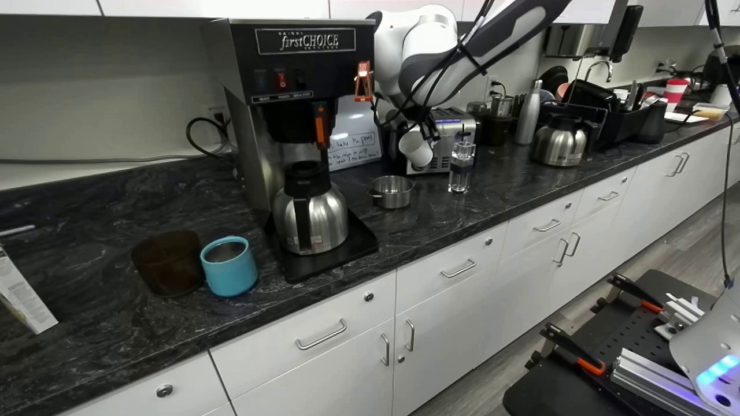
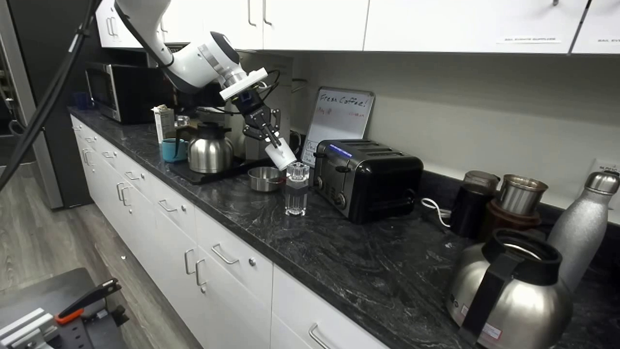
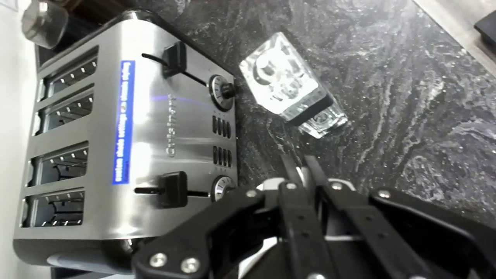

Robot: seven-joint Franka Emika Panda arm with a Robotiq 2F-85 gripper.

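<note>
A white mug [image 1: 416, 148] is held above the counter in front of the toaster, tilted well off upright. My gripper [image 2: 275, 141] is shut on it, its fingers lying close together in the wrist view. In exterior view 2 the mug [image 2: 281, 154] slants below the fingers, its lower end overlapping the top of a clear grinder-like container [image 2: 296, 195]; whether they touch I cannot tell. Mostly hidden behind my fingers [image 3: 290, 169] in the wrist view, the mug shows only as white edges. Left of it in exterior view 1, a small steel pot [image 1: 392, 194] rests on the counter.
The four-slot toaster [image 3: 139, 139] stands close beside the gripper. A coffee maker [image 1: 243, 125] with a steel carafe [image 1: 326, 215], a teal mug [image 1: 229, 271] and a dark cup [image 1: 166, 263] are farther left. Counter in front of the toaster [image 2: 372, 192] has a clear grinder-like container on it.
</note>
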